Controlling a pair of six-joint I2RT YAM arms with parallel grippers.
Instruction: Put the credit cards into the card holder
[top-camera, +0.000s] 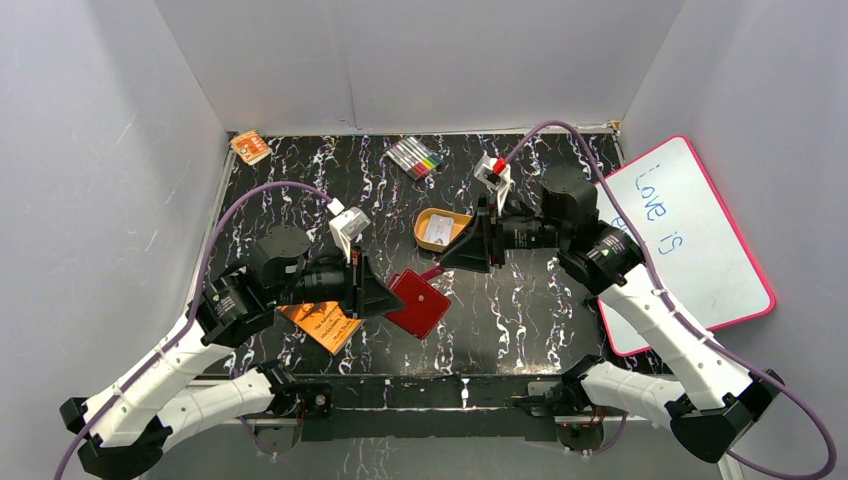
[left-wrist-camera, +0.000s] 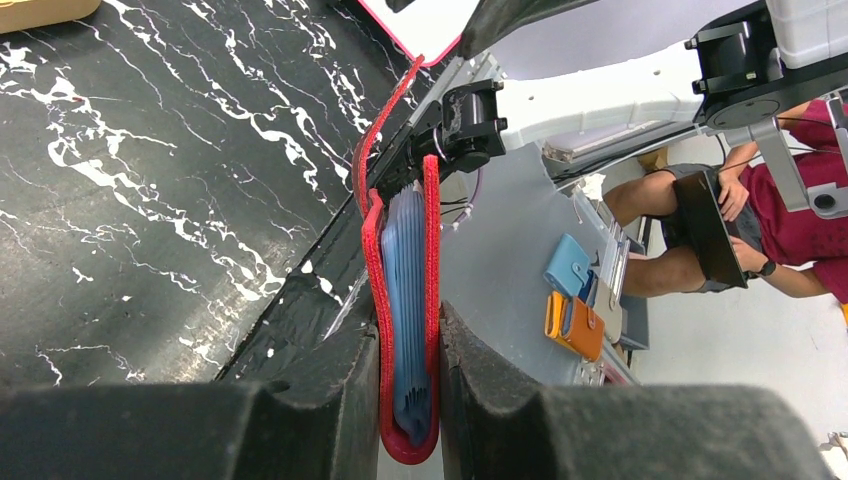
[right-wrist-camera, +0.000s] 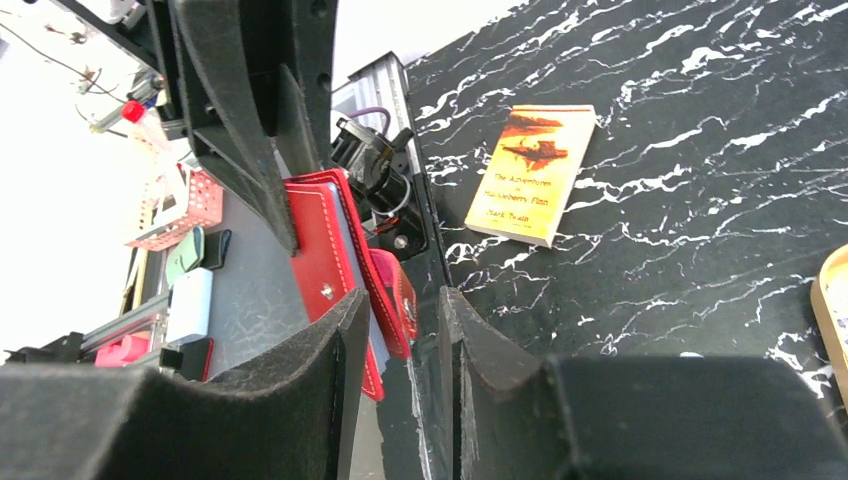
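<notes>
My left gripper (top-camera: 385, 298) is shut on a red card holder (top-camera: 420, 305), held over the middle front of the table. In the left wrist view the holder (left-wrist-camera: 430, 290) shows blue clear sleeves between red covers, its flap standing up. My right gripper (top-camera: 447, 260) is open at the holder's upper edge; in the right wrist view the holder (right-wrist-camera: 312, 235) is just beyond its fingers. A pale card (top-camera: 437, 230) lies in an orange tray (top-camera: 424, 216) behind the holder.
An orange book (top-camera: 320, 325) lies front left, a small book (top-camera: 251, 146) back left, markers (top-camera: 412, 157) at the back. A whiteboard (top-camera: 690, 250) lies on the right. The marble table (top-camera: 520, 320) is clear front right.
</notes>
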